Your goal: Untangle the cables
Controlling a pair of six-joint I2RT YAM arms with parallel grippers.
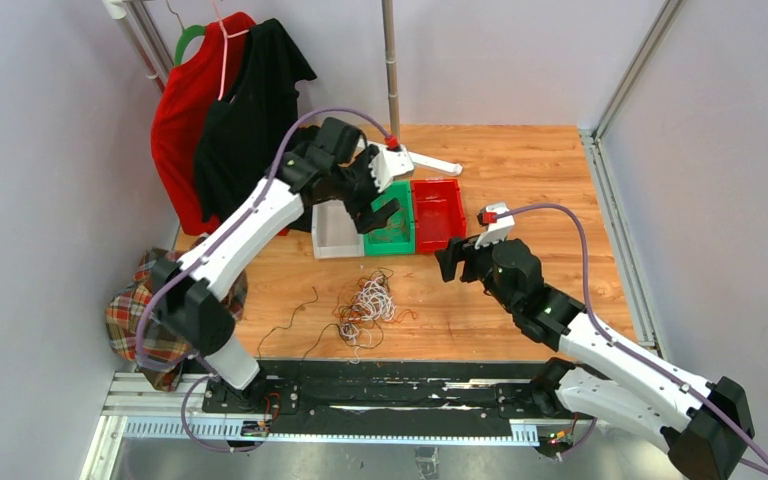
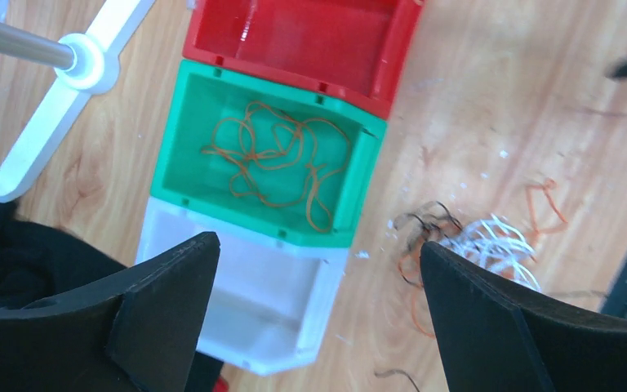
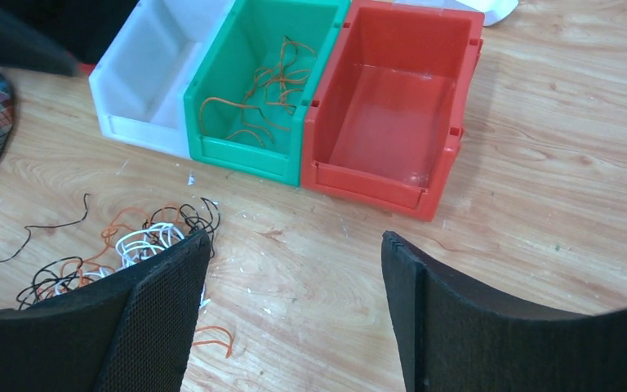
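Observation:
Loose loops of an orange cable (image 2: pixel 249 155) lie inside the green bin (image 2: pixel 357 192). A tangle of white, black and orange cables (image 1: pixel 368 306) rests on the table in front of the bins, with a black strand trailing left. My left gripper is raised over the bins, wide open, with nothing between its fingers. To the right of the tangle, my right gripper also stands open and empty; in its own view, one finger (image 3: pixel 167 302) covers part of the tangle.
An empty white bin (image 3: pixel 143 135) and an empty red bin (image 3: pixel 367 184) flank the green one. Behind them stands a white rack foot (image 1: pixel 435 163). Clothes hang at the back left, and a plaid cloth (image 1: pixel 143 315) lies below them. The table's right side is clear.

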